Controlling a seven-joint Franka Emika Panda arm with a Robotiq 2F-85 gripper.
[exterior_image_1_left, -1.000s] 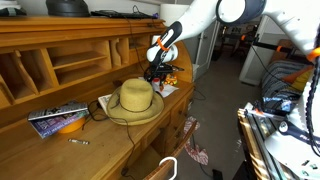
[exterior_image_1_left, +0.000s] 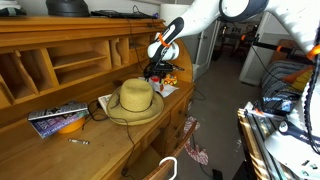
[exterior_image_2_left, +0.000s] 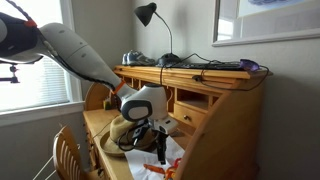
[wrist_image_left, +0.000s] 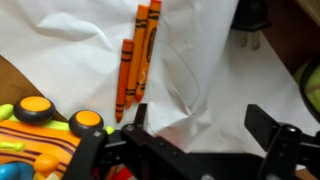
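Note:
In the wrist view my gripper is open, its two dark fingers wide apart with only white paper between them. Three orange crayons, among them a left crayon (wrist_image_left: 124, 80) and a longer right crayon (wrist_image_left: 149, 45), lie side by side on the white paper (wrist_image_left: 70, 60). They are just beyond the left finger, apart from it. A colourful toy with orange wheels (wrist_image_left: 38, 104) stands at the lower left, partly hidden by the gripper. Exterior view 1 has the gripper (exterior_image_1_left: 157, 73) low over the far end of the desk.
A straw hat (exterior_image_1_left: 136, 102) sits on the desk nearer the middle. An orange round object (exterior_image_1_left: 73, 125) and a boxy device (exterior_image_1_left: 58, 118) lie at the left. A green round object (wrist_image_left: 313, 90) borders the paper. Bare wood (exterior_image_1_left: 110, 150) shows at the front.
The arm's hand has shifted slightly at the far end of the desk, staying low over the paper. Nothing else has visibly moved.

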